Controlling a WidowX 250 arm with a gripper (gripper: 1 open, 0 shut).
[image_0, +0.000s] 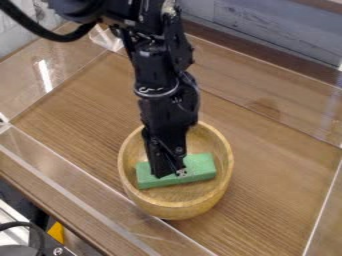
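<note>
A round tan wooden bowl rests on the wooden table, holding a green rectangular block that lies flat inside it. My black gripper reaches down from above into the bowl, its tips at or just over the block's left-middle part. The fingers look shut, with nothing visible between them; whether they touch the block I cannot tell.
The wooden tabletop is clear to the right and at the left behind the bowl. A pale wall runs along the back. Clear plastic edging lines the left front edge, with dark cables beyond it at lower left.
</note>
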